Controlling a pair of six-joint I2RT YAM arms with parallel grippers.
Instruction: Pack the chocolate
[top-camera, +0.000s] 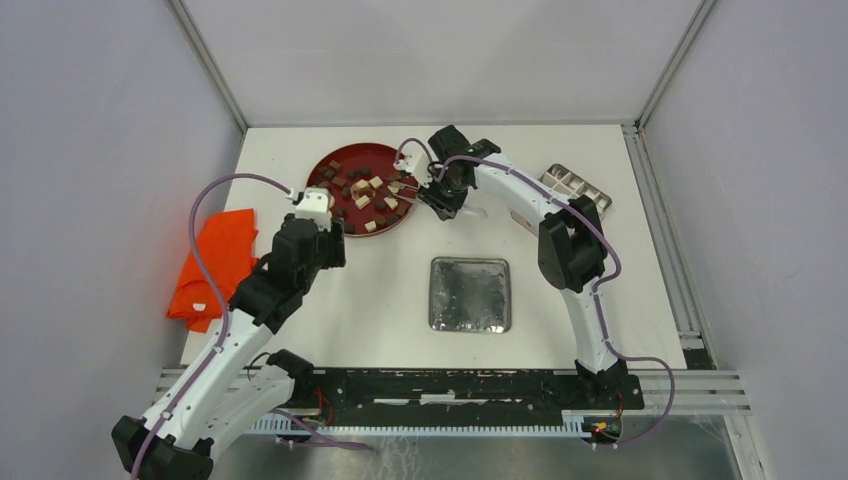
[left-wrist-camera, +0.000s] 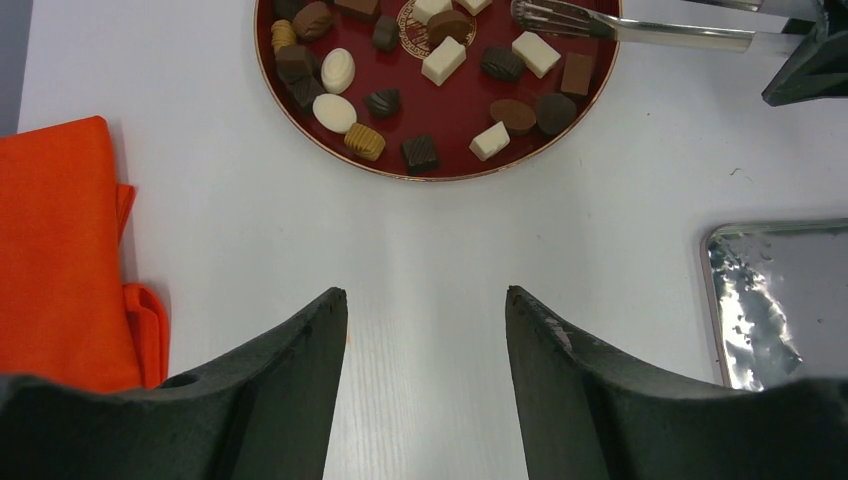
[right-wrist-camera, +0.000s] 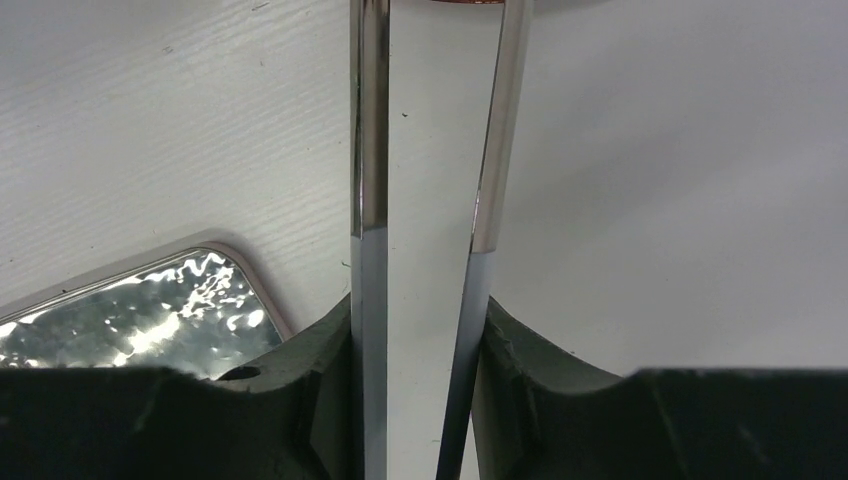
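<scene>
A red round plate (left-wrist-camera: 440, 110) holds assorted dark, milk and white chocolates. My right gripper (top-camera: 430, 190) is shut on metal tongs (right-wrist-camera: 368, 120), whose heads reach over the plate's right side, by a white chocolate (left-wrist-camera: 536, 52). In the right wrist view the tongs' tips lie out of frame. My left gripper stands open, pointing at bare table in front of the plate, with nothing between its fingers. The compartmented box (top-camera: 565, 185) at the right is partly hidden behind the right arm.
A steel tray (top-camera: 470, 295) lies in the middle front. An orange cloth (top-camera: 210, 260) is at the left edge. Bare table lies between plate and tray.
</scene>
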